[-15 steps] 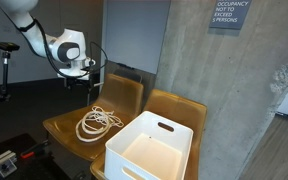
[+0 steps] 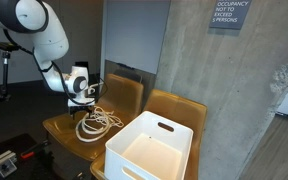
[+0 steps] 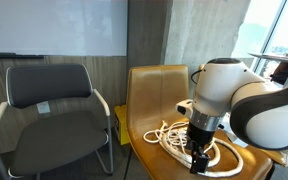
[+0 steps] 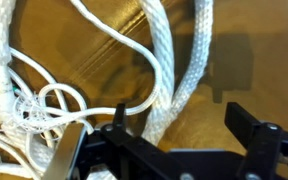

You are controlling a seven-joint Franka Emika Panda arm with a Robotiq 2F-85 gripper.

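A loosely coiled white rope [image 2: 102, 122] lies on the seat of a brown chair. Close above the rope's left part, my gripper [image 2: 79, 113] points down. In the second exterior view the gripper [image 3: 199, 163] hangs over the rope coils [image 3: 174, 136]. From the wrist, thick rope strands [image 4: 164, 75] and a thinner frayed bundle [image 4: 49, 110] show beyond the fingers. The two dark fingers [image 4: 246, 122] stand wide apart, so the gripper is open. A thick strand runs down beside the left finger. Whether anything touches the rope cannot be told.
A white open bin [image 2: 149, 150] rests on the brown chair to the right and looks empty. Chair backrests [image 2: 124, 95] rise behind the rope. In the second exterior view a grey chair [image 3: 54, 115] stands at the left.
Over the last second the arm has come down, bringing my gripper from well above the seat to close over the rope. Rope and bin look unmoved.
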